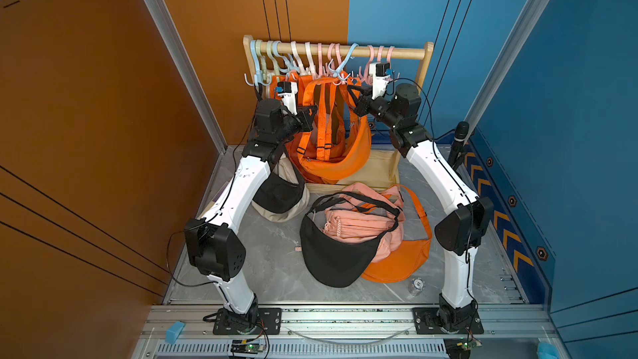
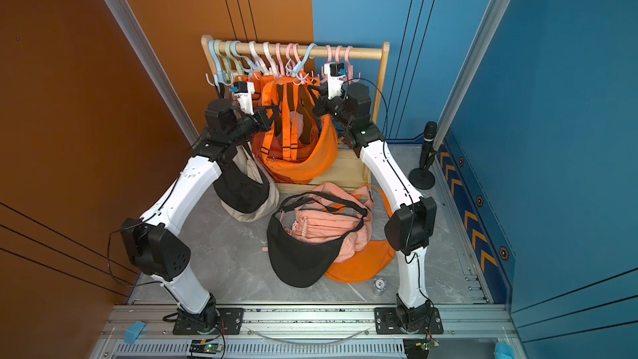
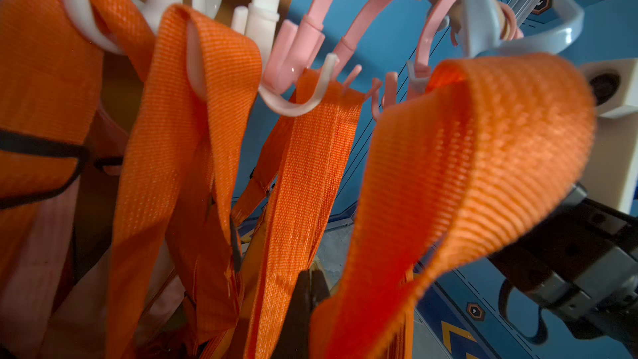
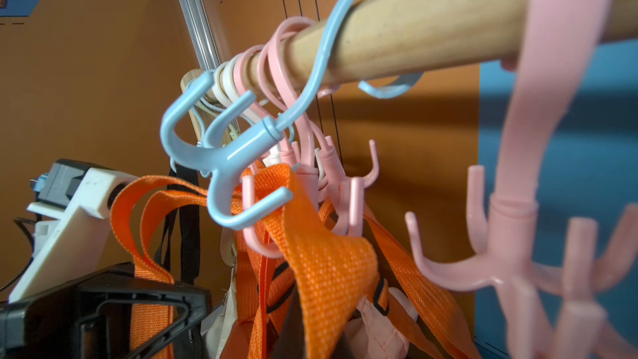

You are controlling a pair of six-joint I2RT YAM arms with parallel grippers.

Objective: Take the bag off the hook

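Observation:
Orange bags (image 1: 355, 153) with webbing straps hang from hooks on the wooden rail. My left gripper (image 1: 309, 111) is shut among the front orange straps, left of centre; whether strap is between its fingers is unclear. My right gripper (image 1: 353, 96) is shut at the bags' upper right, by the straps. In the left wrist view a broad orange strap loop (image 3: 511, 119) rises close to the camera. In the right wrist view orange webbing (image 4: 312, 266) hangs below a tilted light blue hook (image 4: 242, 149) and pink hooks.
Several empty pink hooks (image 4: 515, 239) hang at the right. Black, pink and orange bags (image 1: 339, 259) lie piled on the grey floor in front; a beige and black bag (image 1: 279, 192) sits left. A microphone stand (image 2: 425, 173) stands right of the rack.

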